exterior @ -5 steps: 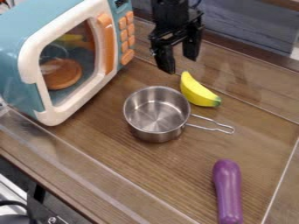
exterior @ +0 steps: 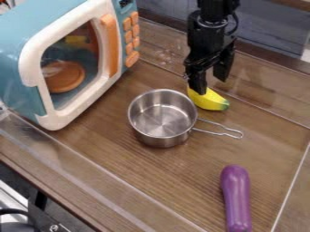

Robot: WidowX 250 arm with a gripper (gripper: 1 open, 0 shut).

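The black gripper (exterior: 208, 74) hangs open over a yellow banana (exterior: 211, 102), its fingers low at the banana's upper end and partly covering it. Just to the left and front of the banana is a steel pot (exterior: 161, 119) with its handle pointing right. A purple eggplant (exterior: 237, 198) lies at the front right.
A toy microwave (exterior: 51, 82) in blue and white, its opening showing an orange plate, takes up the left. Bare wooden counter (exterior: 145, 190) fills the front middle and right. A grey wall stands behind.
The gripper has come down and to the right, over the banana's upper end. The banana, pot and eggplant look unmoved.
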